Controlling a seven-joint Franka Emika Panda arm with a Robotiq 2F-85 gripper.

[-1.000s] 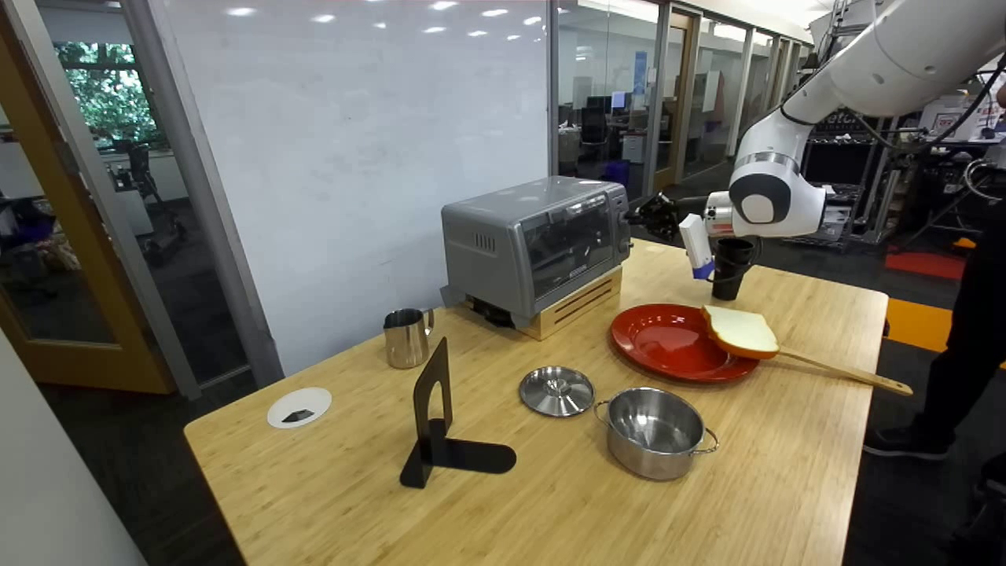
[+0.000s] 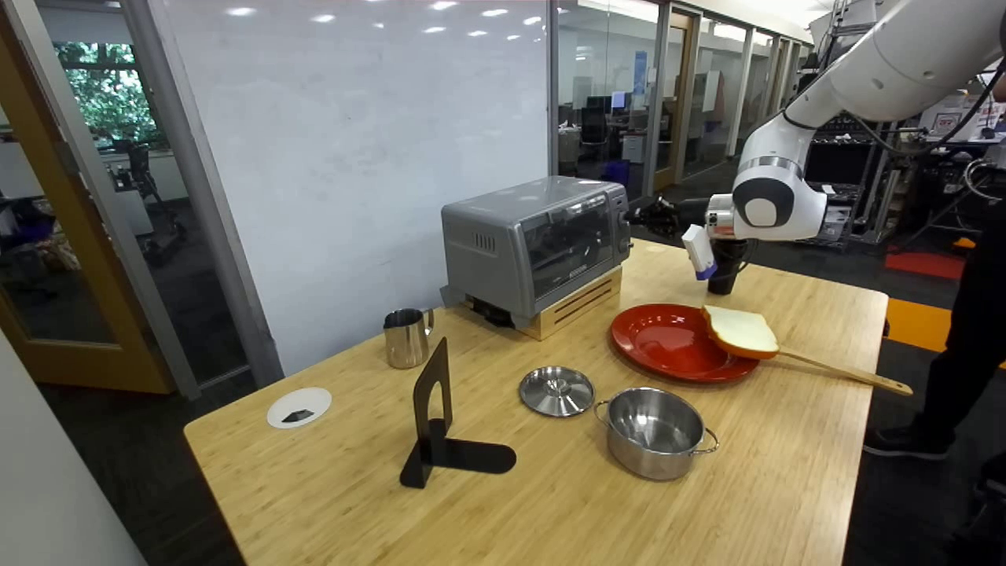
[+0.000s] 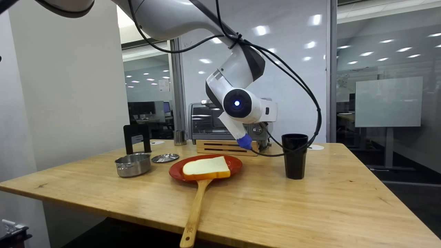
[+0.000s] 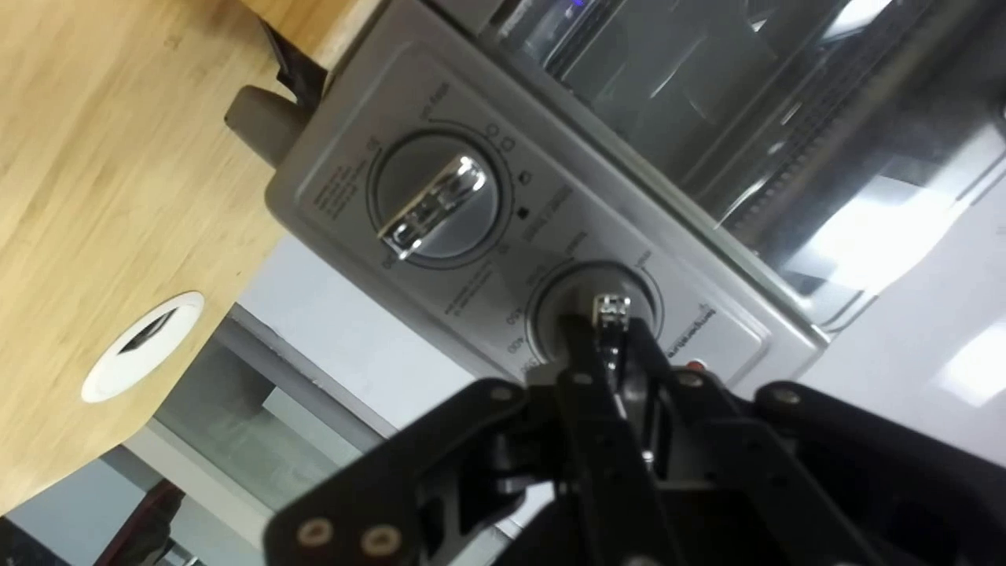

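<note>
A grey toaster oven [image 2: 528,236] with a glass door stands on a slatted wooden base at the back of the table. Its control panel fills the middle of the wrist view, with a function knob [image 4: 434,198] and a temperature knob [image 4: 611,310]. My gripper is shut on the temperature knob's raised silver grip, one black finger on either side. The function knob is free. In exterior view 1 the gripper [image 2: 639,216] reaches the oven's front right; the arm hides it in exterior view 2.
A black cup [image 3: 295,157] stands near the arm, its cable passing close by. A red plate [image 2: 660,344] carries bread [image 2: 741,330] on a wooden spatula [image 2: 849,372]. A pot [image 2: 652,439], lid [image 2: 556,391], steel pitcher [image 2: 406,339] and black bookend [image 2: 434,424] stand farther left.
The wrist has tilted slightly, and the white wrist-mounted piece has shifted a little to the right. The gripper's end stays at the oven panel; the tabletop objects look unmoved.
</note>
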